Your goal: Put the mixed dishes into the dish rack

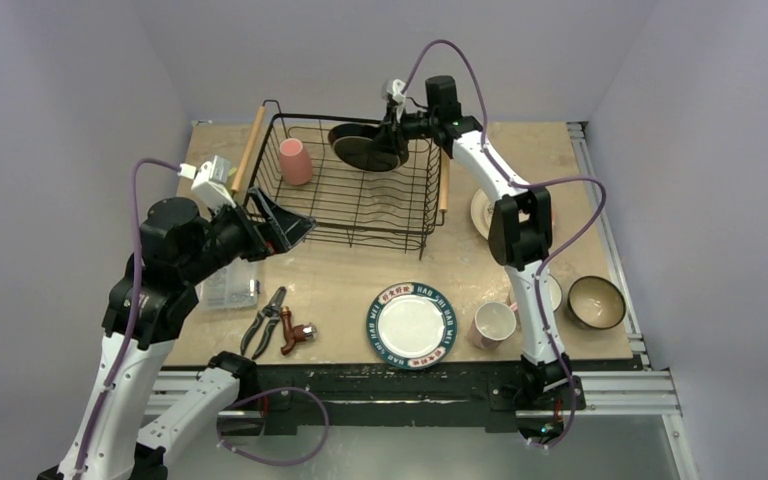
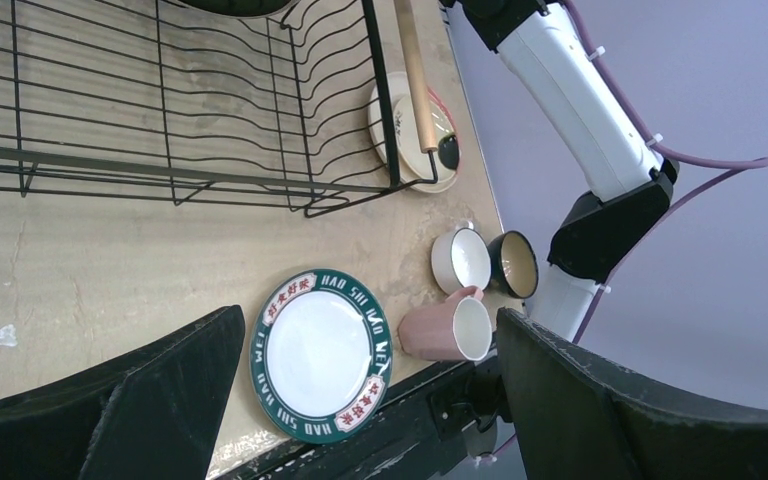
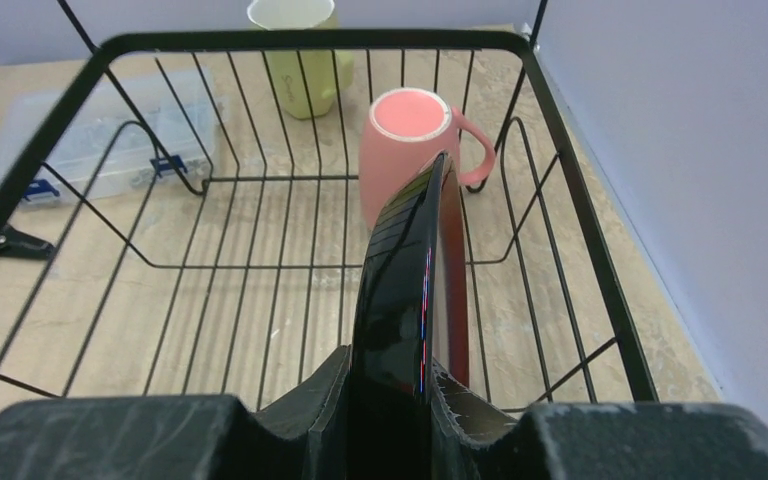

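Note:
In the top view, the wire dish rack (image 1: 360, 200) holds a pink mug (image 1: 294, 162) at its left and a dark plate (image 1: 360, 152) at the back. My right gripper (image 1: 396, 132) is shut on that dark plate, which stands tilted on edge in the right wrist view (image 3: 395, 290). My left gripper (image 1: 285, 222) hangs open over the rack's front left corner, nothing between its fingers. A green-rimmed plate (image 1: 410, 325), white mug (image 1: 492, 324) and bowl (image 1: 595, 301) lie on the table; stacked plates (image 2: 430, 170) sit right of the rack.
A clear plastic box (image 1: 228, 290), shears (image 1: 260, 325) and a brown fitting (image 1: 296, 332) lie at the front left. A yellow-green mug (image 3: 305, 75) stands beyond the rack. The table between rack and green-rimmed plate is clear.

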